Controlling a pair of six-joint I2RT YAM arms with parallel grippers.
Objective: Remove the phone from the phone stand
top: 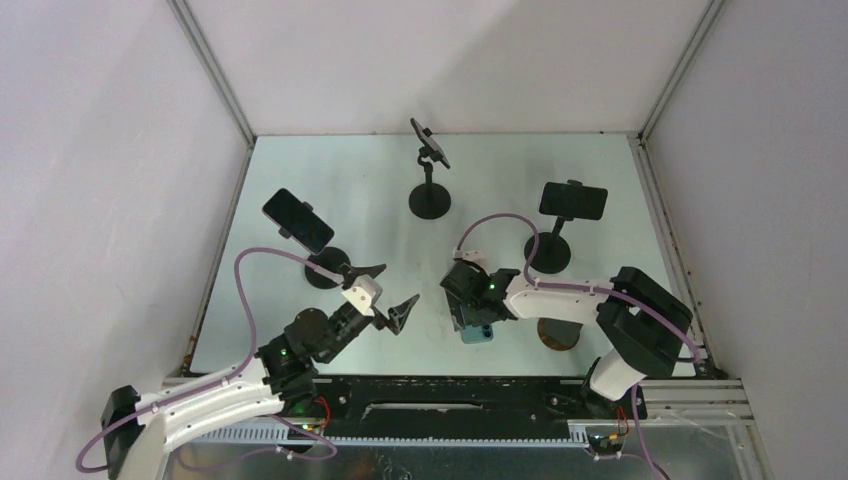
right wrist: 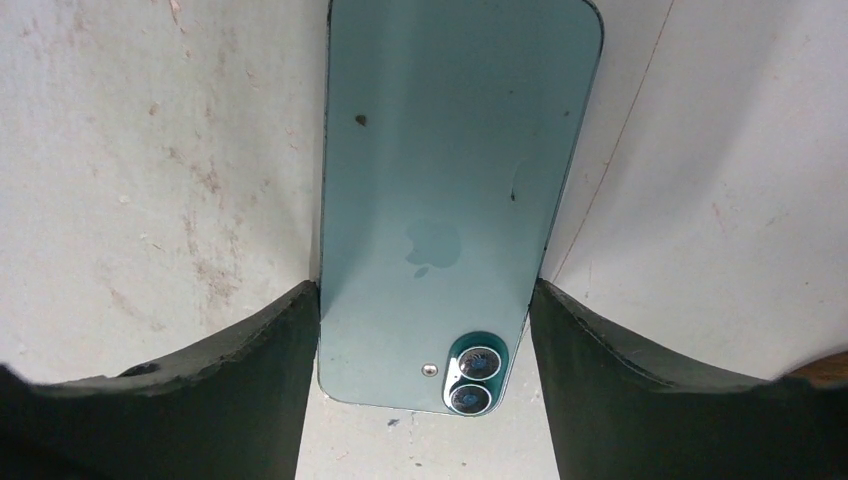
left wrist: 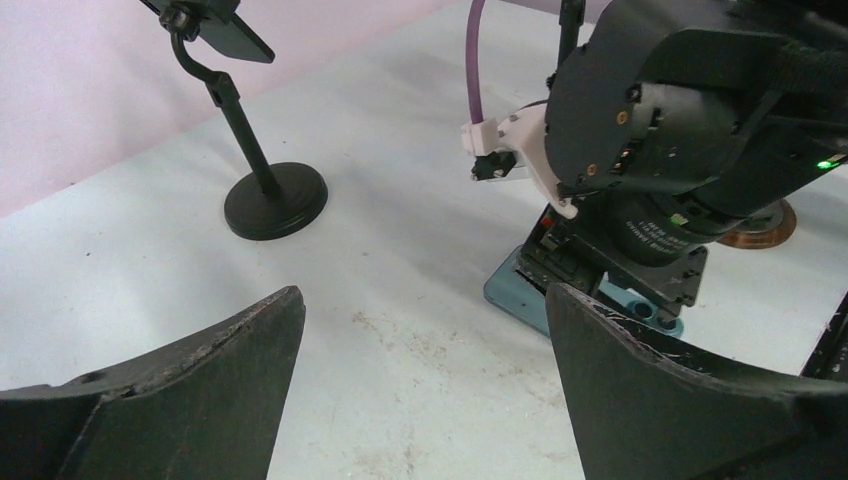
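A pale blue phone [right wrist: 430, 170], back side up, fills the middle of the right wrist view, with its cameras toward me. My right gripper has one fingertip against each long edge of it, with no clear gap on either side. In the left wrist view the phone [left wrist: 520, 295] appears flat on or just above the table, partly hidden by the right gripper. Standing open and empty left of it is my left gripper [top: 390, 293]. Dark phones rest on three stands: a left phone [top: 298, 221], a back phone [top: 430, 143] and a right phone [top: 573, 200].
Black round bases carry the back stand [top: 430, 201], the right stand [top: 548, 254] and the left stand [top: 322, 272]. A brown round base [top: 558, 334] sits beneath the right arm. Bare table [top: 380, 190] shows between the left and back stands.
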